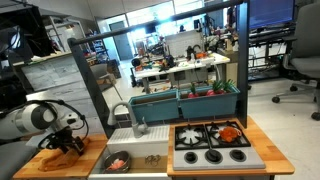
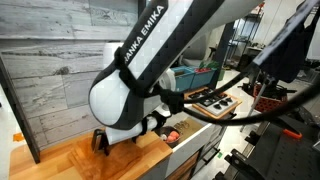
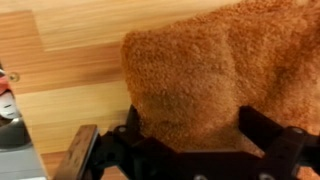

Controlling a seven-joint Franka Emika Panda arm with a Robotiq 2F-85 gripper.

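Observation:
An orange-brown cloth lies crumpled on the wooden counter, left of the sink. My gripper points down over it, its fingers open, with one finger near the cloth's left edge and the other finger over the cloth. Fabric shows in the gap between them. In exterior view 2 the gripper is low at the cloth; the arm covers part of it. Whether the fingertips touch the cloth cannot be told.
Right of the cloth is a sink with a round basin holding reddish items. A faucet rises behind it. Farther right stands a stove with an orange-red item on it. Blue bins line the back, and a grey plank wall borders the counter.

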